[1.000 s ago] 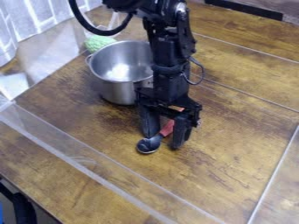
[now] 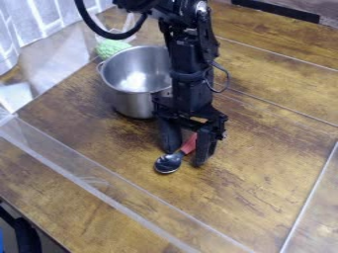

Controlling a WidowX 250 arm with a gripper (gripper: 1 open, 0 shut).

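Observation:
My black gripper (image 2: 187, 140) is low over the wooden table, at the front right of a steel pot (image 2: 132, 77). Beneath its fingers lie a metal spoon (image 2: 168, 164), bowl toward the front left, and a small red piece (image 2: 188, 145), perhaps its handle. The fingers hide part of both, and I cannot tell whether they grip either.
A green mesh-like item (image 2: 113, 46) sits behind the pot at the upper left. The wooden table (image 2: 264, 119) is clear to the right and in front. Clear plastic edging runs along the left and right sides.

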